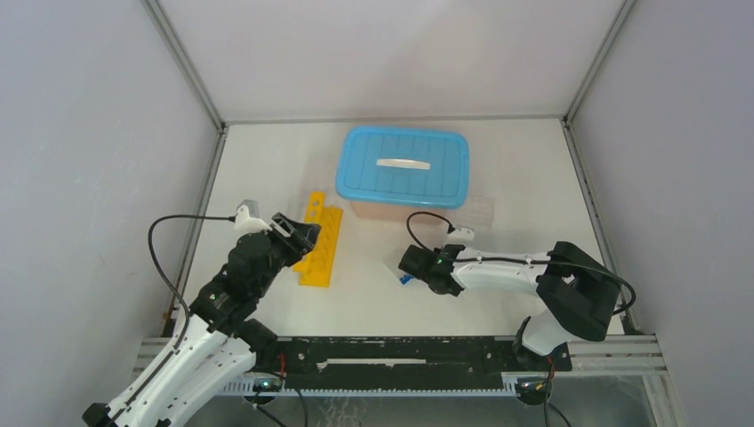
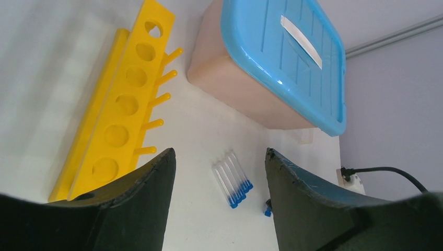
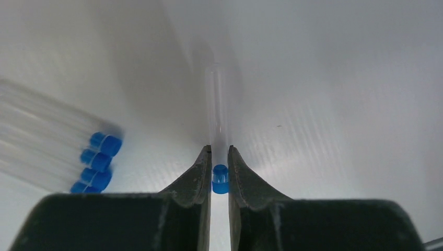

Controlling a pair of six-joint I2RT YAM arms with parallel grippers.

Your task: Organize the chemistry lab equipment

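Observation:
My right gripper is shut on a clear test tube [image 3: 217, 110], gripping it just at its blue cap [image 3: 220, 180]; the tube's body points away from me. Several more tubes with blue caps [image 3: 104, 144] lie side by side on the table to its left. The left wrist view shows the same row of tubes [image 2: 231, 178] flat on the white surface. A yellow rack [image 2: 116, 136] with round holes and side pegs stands at left there, its visible holes empty. Over its right side in that view, my left gripper is open, nothing between its fingers.
Behind the tubes sits a large box with a blue lid [image 1: 405, 173]. A faint clear item [image 1: 477, 211] lies by the box's right front corner. Bare table stretches between the rack and the tubes, and at the far right.

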